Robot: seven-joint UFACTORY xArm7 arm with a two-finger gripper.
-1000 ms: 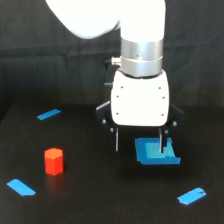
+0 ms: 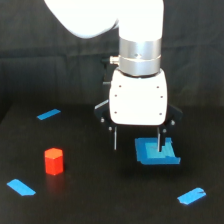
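Note:
My gripper (image 2: 137,143) hangs near the middle of the view, its two thin fingers well apart and no object visible between them. The right fingertip shows in front of a small blue tray (image 2: 172,160); whether it touches the tray cannot be told. A red block (image 2: 54,161) sits on the dark table at the left, well clear of the gripper. The white gripper body hides whatever lies directly behind it.
Flat blue pieces lie on the table: one at the back left (image 2: 48,114), one at the front left (image 2: 21,187), another at the front right (image 2: 191,196). The front middle of the table is clear.
The arm and gripper have shifted very slightly left. The red block, the tray and the flat blue pieces have stayed where they were.

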